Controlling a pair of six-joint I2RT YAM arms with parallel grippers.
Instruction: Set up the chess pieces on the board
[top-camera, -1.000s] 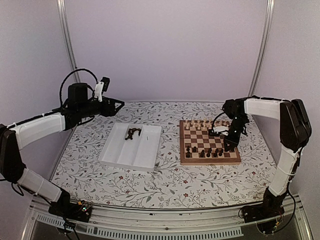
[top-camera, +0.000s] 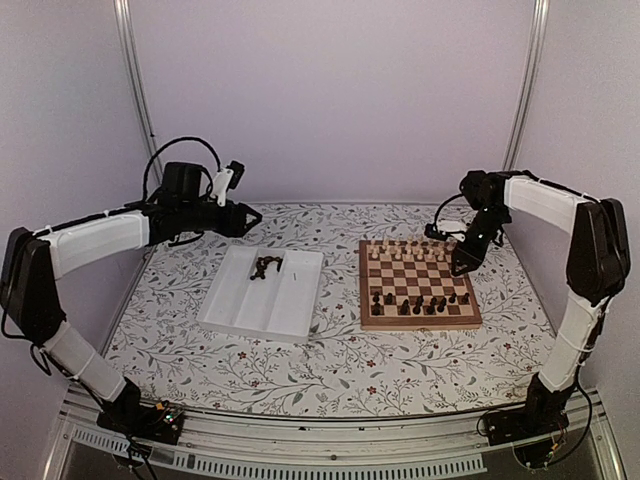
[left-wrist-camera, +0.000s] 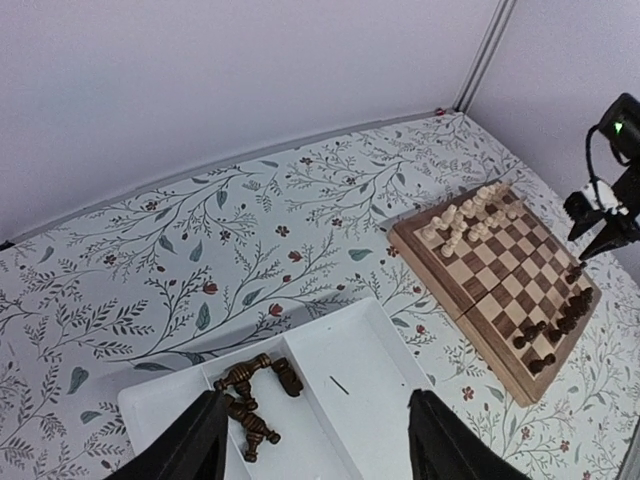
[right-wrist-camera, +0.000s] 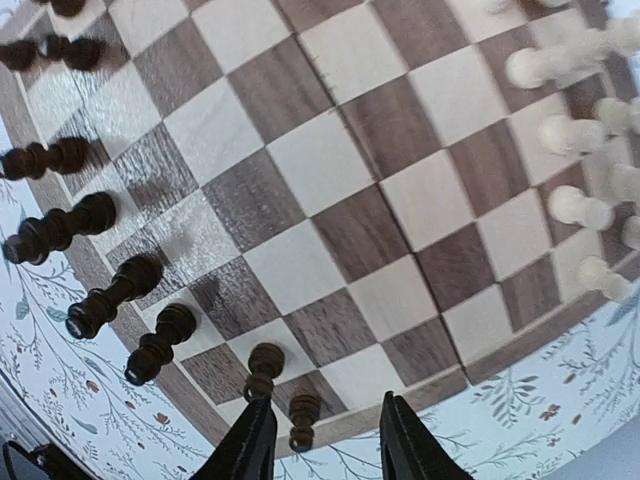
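Note:
The wooden chess board (top-camera: 416, 322) lies on the right of the table. White pieces (right-wrist-camera: 572, 205) stand along its far side. Dark pieces (right-wrist-camera: 62, 228) line the near side, with gaps among them. Over the board's right edge, my right gripper is part open and empty; a small dark piece (right-wrist-camera: 303, 410) stands on a square just beyond its fingers. My left gripper hangs above the back of the white tray (top-camera: 312, 283), part open with nothing between its fingers. Several dark pieces (left-wrist-camera: 245, 396) lie on their sides in the tray's middle compartment.
A thin dark sliver (left-wrist-camera: 339, 385) lies in the tray's right compartment. Between tray and board there is a strip of bare floral tabletop (top-camera: 340, 290). The table front is clear too.
My right gripper has risen and moved back from the board's near right corner, where dark pieces now show. The left arm has shifted right, towards the tray.

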